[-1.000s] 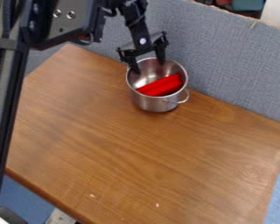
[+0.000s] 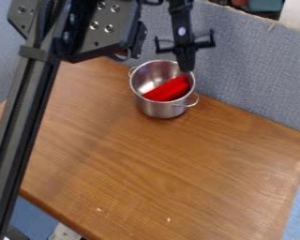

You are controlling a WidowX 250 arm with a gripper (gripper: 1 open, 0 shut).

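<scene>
A steel pot (image 2: pixel 163 106) with two side handles stands on the wooden table near the back wall. A red object (image 2: pixel 168 89) lies inside it. My black gripper (image 2: pixel 186 62) hangs over the back right of the pot, above the red object, and looks shut, with nothing visible between its fingers.
The wooden table (image 2: pixel 153 178) is clear in front of the pot and to its right. A grey padded wall (image 2: pixel 253 75) runs behind it. A blue strip (image 2: pixel 296 208) lies at the right edge.
The gripper has risen out of the pot and moved right. The pot sits a little to the left of where it was a second ago; the red object remains inside.
</scene>
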